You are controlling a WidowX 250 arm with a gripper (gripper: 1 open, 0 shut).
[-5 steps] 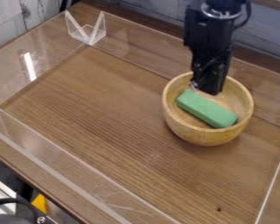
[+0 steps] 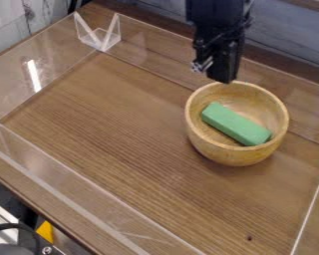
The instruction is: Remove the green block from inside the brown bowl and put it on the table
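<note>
The green block point(image 2: 235, 124) lies inside the brown bowl point(image 2: 210, 148), tilted against its inner wall. That bowl rests on the right half of the wooden table. Above and behind the bowl's far rim is my black gripper point(image 2: 218, 74), pointing downward and clear of the block. Its fingers are close together and nothing shows between them.
A clear wire-like holder point(image 2: 99, 33) stands at the back left. Transparent walls edge the table at the left and back. To the left of the bowl and in front of it, the tabletop is bare.
My gripper has risen from over the bowl and drawn back, slightly left. The block and bowl have stayed in place.
</note>
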